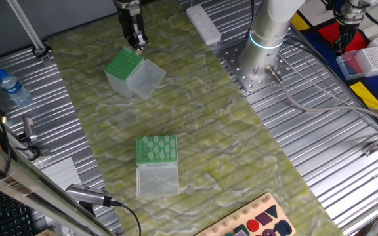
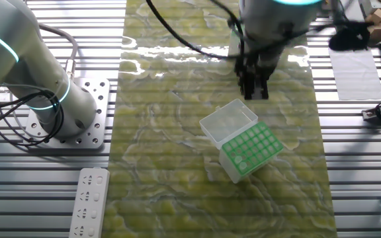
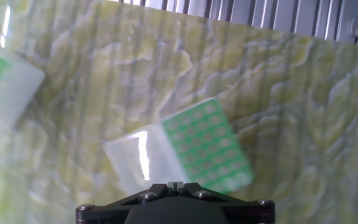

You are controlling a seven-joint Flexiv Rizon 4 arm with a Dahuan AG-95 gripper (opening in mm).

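Observation:
A tip box with a green perforated top (image 1: pixel 125 63) and an open clear lid (image 1: pixel 147 79) stands at the far end of the mat. My gripper (image 1: pixel 138 50) hangs over its back edge in the first exterior view; how high above it is, I cannot tell. In the second exterior view the gripper (image 2: pixel 255 94) appears just beyond the lid (image 2: pixel 229 122), with the green grid (image 2: pixel 251 148) nearly all empty holes. The wrist view shows the gripper's (image 3: pixel 176 185) fingers together, nothing visible between them, and the green grid (image 3: pixel 207 143) ahead, blurred.
A second green-topped box (image 1: pixel 157 149), holding several pale tips, sits mid-mat with its clear lid (image 1: pixel 157 181) open. A wooden shape board (image 1: pixel 251 219) lies at the near edge. The power strip (image 1: pixel 203 25) and arm base (image 1: pixel 258 62) flank the mat, whose middle is otherwise clear.

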